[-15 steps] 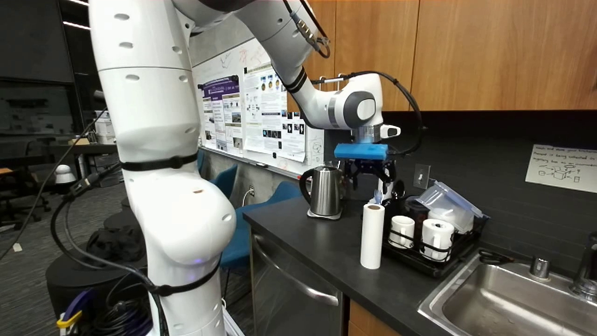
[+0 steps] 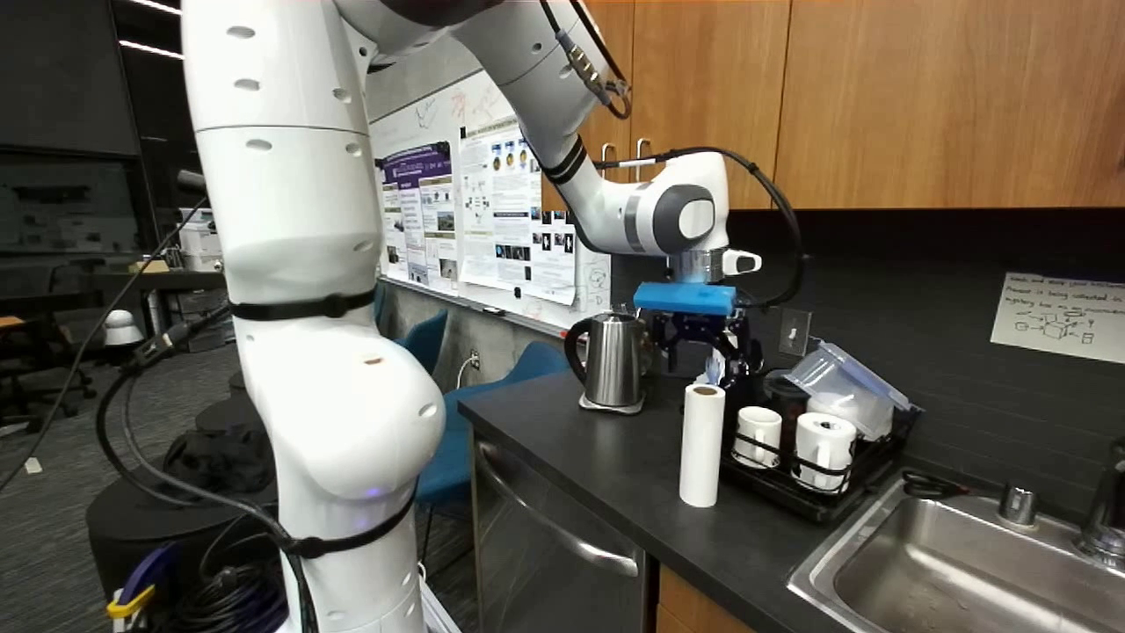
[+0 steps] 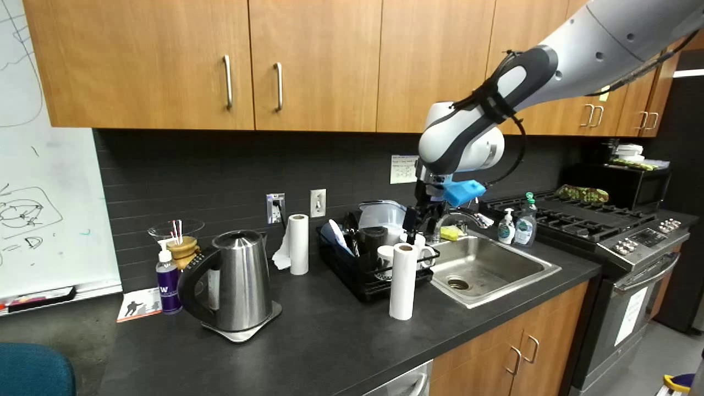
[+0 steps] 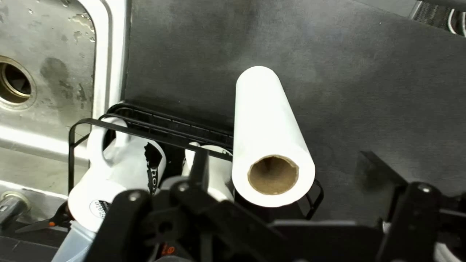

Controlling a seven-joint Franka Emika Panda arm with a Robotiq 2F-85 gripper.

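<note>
A white paper towel roll [image 2: 700,448] stands upright on the dark counter, its brown cardboard core facing up. My gripper [image 2: 708,353] is above and behind the roll in exterior view 1, pointing down. In the wrist view, the gripper is open, its dark fingers [image 4: 199,168] spread to either side of the roll's top [image 4: 273,174]. No contact between fingers and roll is visible there. Exterior view 2 has the same roll [image 3: 403,284] in front of the dish rack, partly below the gripper [image 3: 417,221].
A black dish rack [image 2: 786,491] with white mugs [image 2: 823,448] and a clear tub [image 2: 849,381] sits right beside the roll. The sink [image 3: 491,270] lies past the rack. A kettle [image 3: 241,284] and second towel roll [image 3: 298,244] stand left; counter space between is clear.
My gripper has come lower and shifted slightly right in exterior view 1. The paper towel roll and the things in the rack have stayed where they were.
</note>
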